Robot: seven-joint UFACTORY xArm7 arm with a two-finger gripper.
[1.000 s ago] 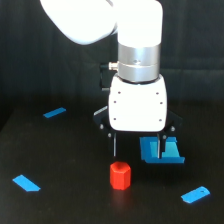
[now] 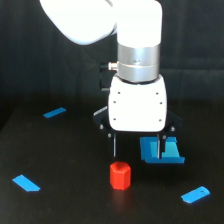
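A small red block stands on the dark table toward the front, near the middle. Behind it and to the right lies a blue box or tray with a lighter blue inner area, partly covered by the arm's hand. My gripper points down from above, its two thin dark fingers set wide apart. Nothing shows between them. In the view, the left fingertip is just above the red block; whether it touches cannot be made out, but the block is not between the fingers.
Blue tape strips lie on the table at the front left, the front right and the back left. Much of the table's left side is bare. A dark curtain hangs behind.
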